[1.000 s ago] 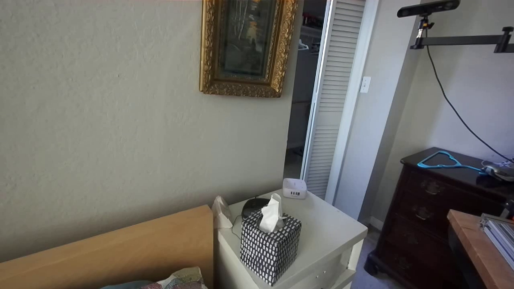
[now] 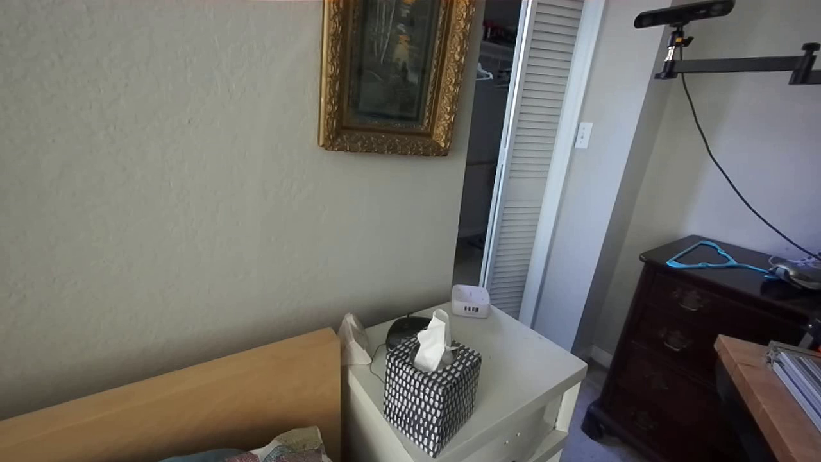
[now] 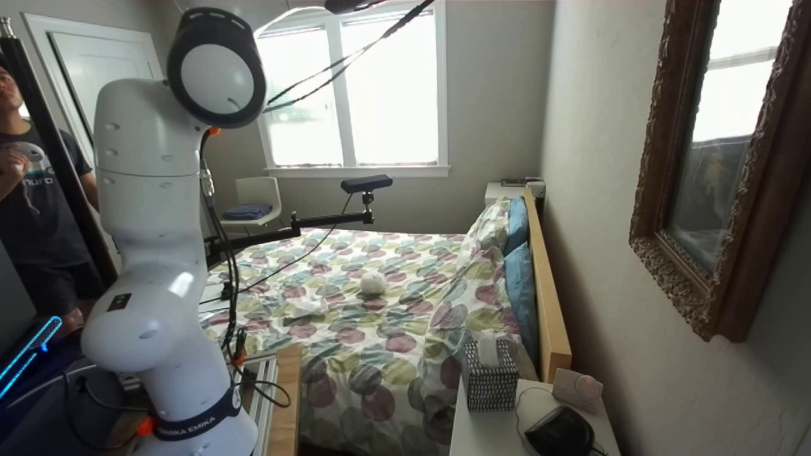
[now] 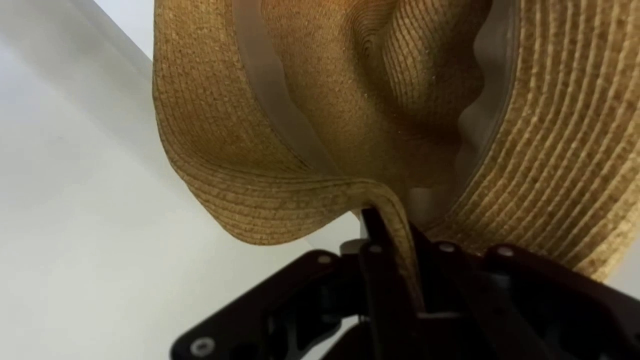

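A tan woven straw hat (image 4: 204, 126) fills much of the wrist view, its hollow inner side and pale inner band facing the camera. My black gripper is shut on the hat's brim, which bends down and runs between the fingers. To the left the brim curls outward, and on the right it spreads past the fingers. Neither exterior view shows the gripper or the hat; in the second one, only part of the white arm (image 3: 148, 228) is visible.
A patterned tissue box (image 2: 431, 393) stands on a white nightstand (image 2: 523, 362) beside the wooden headboard (image 2: 192, 385). The bed (image 3: 365, 342) holds a white round object (image 3: 372, 284). A camera boom (image 3: 319, 220) reaches over it. A person (image 3: 38, 197) stands at the far left.
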